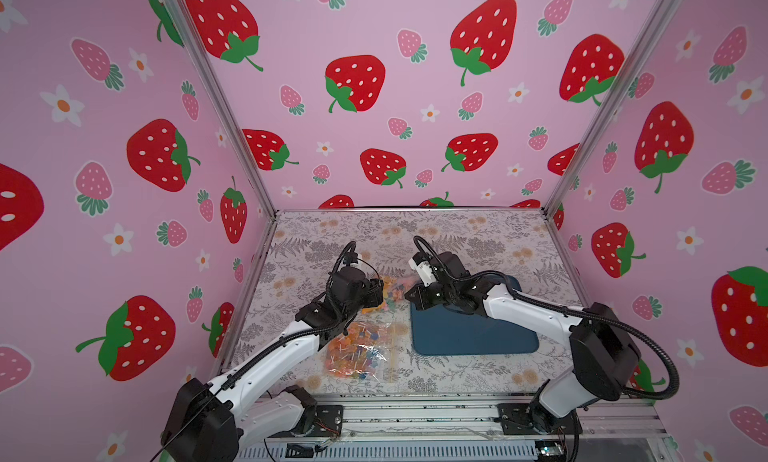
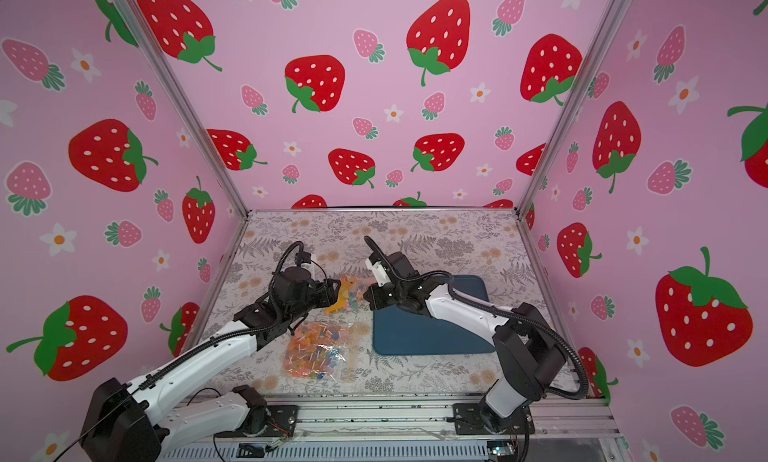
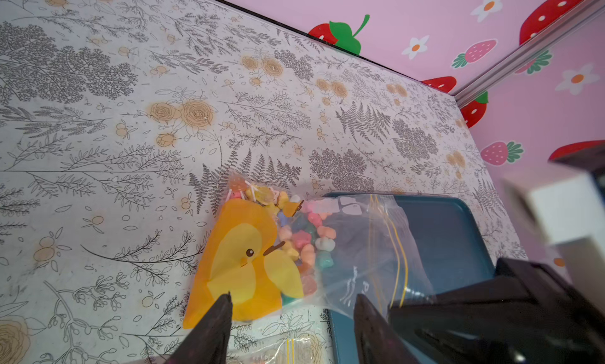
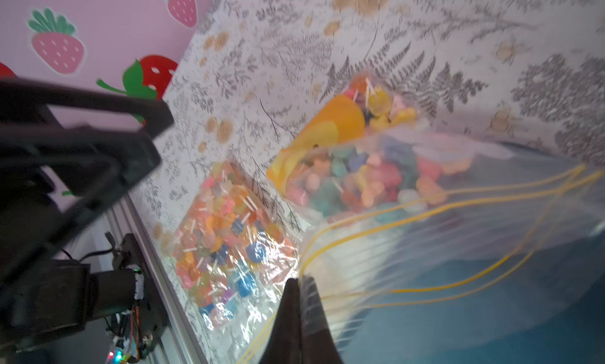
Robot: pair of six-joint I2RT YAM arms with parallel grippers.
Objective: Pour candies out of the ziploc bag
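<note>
In the left wrist view a clear ziploc bag point(image 3: 301, 241) with a yellow chick print and colourful candies lies on the table, its plain open-end film stretching right over the tray's edge. My right gripper is shut on the edge of that film near the yellow zip lines, holding it raised. Over the bag's left part, my left gripper stands open, nothing between its fingers. Under the right arm lies a dark blue tray point(image 1: 472, 338), its visible part empty. Whether the zip is open, I cannot tell.
A second clear bag of candies point(image 1: 357, 351) lies flat in front, near the left arm. The patterned table point(image 1: 320, 238) is clear at the back. Both grippers are close together above the chick bag.
</note>
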